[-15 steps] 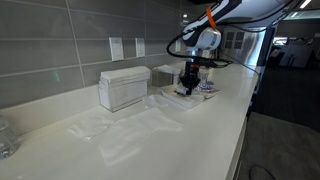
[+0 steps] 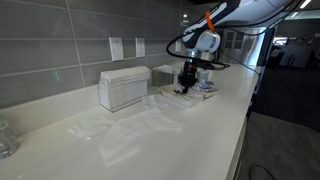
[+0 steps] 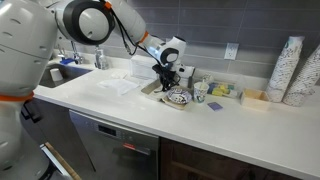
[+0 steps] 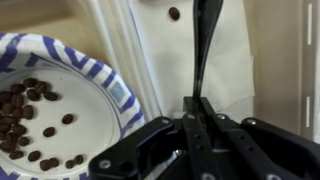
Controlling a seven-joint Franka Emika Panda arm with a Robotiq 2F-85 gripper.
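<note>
In the wrist view my gripper is shut on a long dark utensil (image 4: 203, 45), whose far end runs out of the top of the picture. Left of it lies a paper plate (image 4: 118, 88) with a blue-patterned rim, holding several dark brown beans (image 4: 15, 115). A single bean (image 4: 174, 14) rests on a white sheet (image 4: 235, 70) beneath the utensil. From outside, the gripper (image 3: 163, 82) is low over the counter, beside the patterned plate (image 3: 178, 97). What the utensil's end touches is hidden.
A pale tray wall (image 4: 285, 60) borders the sheet on the right. Near the plate stand a cup (image 3: 201, 90) and a light wooden box (image 3: 252, 102). A white box (image 2: 123, 88) is by the wall. The counter's front right (image 3: 240, 140) is clear.
The arm has shifted only slightly at the same place over the counter. Nothing else has visibly moved.
</note>
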